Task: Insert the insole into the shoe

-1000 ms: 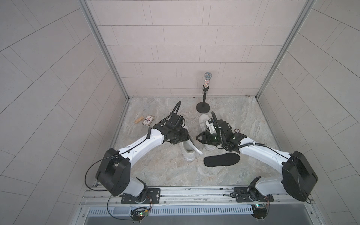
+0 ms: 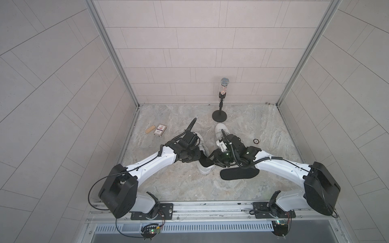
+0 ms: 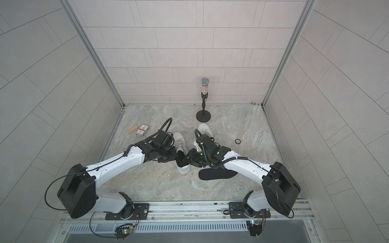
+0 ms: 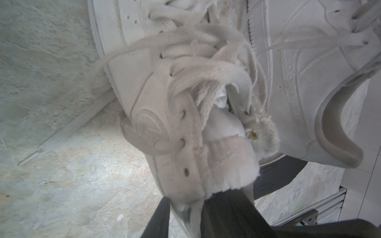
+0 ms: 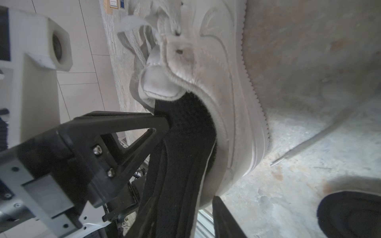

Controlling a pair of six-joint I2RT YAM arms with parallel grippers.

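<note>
The white shoe stands with its heel toward the front; its laces and tongue show in the left wrist view. A black insole lies partly inside its opening, the rear part sticking up and out. My left gripper is shut on the edge of the shoe's mouth; in the right wrist view its dark finger meets the insole's side. The right gripper stands part open at the raised end, its fingers on either side of the insole. The toe end is hidden inside the shoe.
A second white shoe stands to the right, partly behind the right arm. Another black insole lies flat in front. A microphone stand, a card box, a wooden block and a small ring are farther off.
The insole, earlier showing its white side and slanting out rightward, now shows black over the shoe opening. My right gripper has moved left and toward the front, up to it.
</note>
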